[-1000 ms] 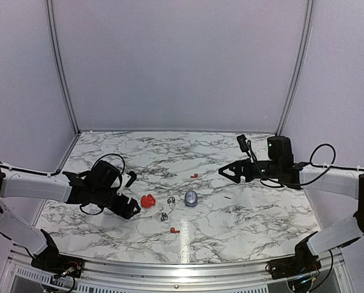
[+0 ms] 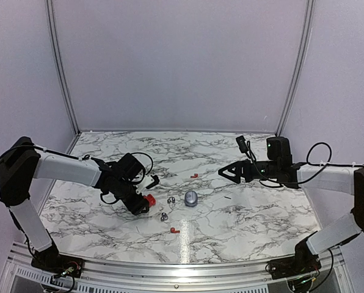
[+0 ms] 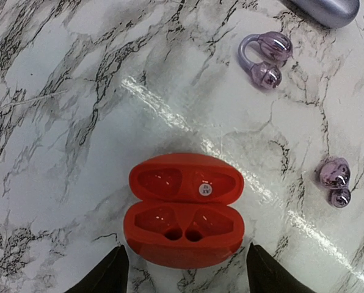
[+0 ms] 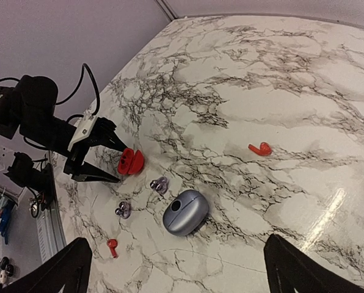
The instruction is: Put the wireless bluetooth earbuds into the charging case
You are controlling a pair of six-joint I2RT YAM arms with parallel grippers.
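Note:
The red charging case (image 3: 184, 235) lies on the marble table with its lid swung back and both sockets empty. My left gripper is spread around the near end of the case, one finger on either side, and does not appear to grip it. Two red earbuds rest on the table: one (image 2: 195, 176) toward the back, another (image 2: 174, 231) toward the front. Over the right half of the table, my right gripper stands open and empty.
A closed silver-purple case (image 4: 186, 212) sits mid-table. Two purple clip-shaped earbuds, one (image 3: 266, 59) nearer that case and one (image 3: 335, 182) closer to the front, lie between the two cases. A thin dark mark (image 2: 227, 197) is on the right; the back is otherwise clear.
The left arm has moved right, from beside the red case to around it. The right arm and the objects on the table look unchanged.

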